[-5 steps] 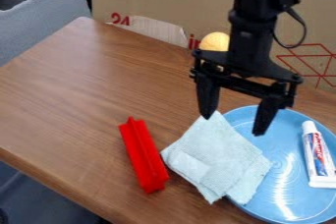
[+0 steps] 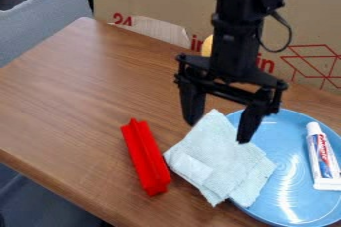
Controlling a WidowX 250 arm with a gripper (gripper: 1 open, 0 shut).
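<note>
The black gripper (image 2: 220, 116) hangs open above the folded pale cloth (image 2: 210, 166), its two fingers apart with nothing seen between them. The cloth lies partly on the blue plate (image 2: 286, 203), at the plate's left side. A toothpaste tube (image 2: 322, 156) lies on the right part of the plate. A red bar-shaped object (image 2: 146, 156) lies on the wooden table left of the cloth.
A cardboard box (image 2: 154, 2) stands behind the table (image 2: 74, 102). A yellow object, mostly hidden by the arm, is at the back. The left part of the table is clear. A grey chair (image 2: 40, 27) is beyond its left edge.
The gripper has shifted a little to the left compared with a second ago. The cloth, red object, tube and plate have not visibly moved.
</note>
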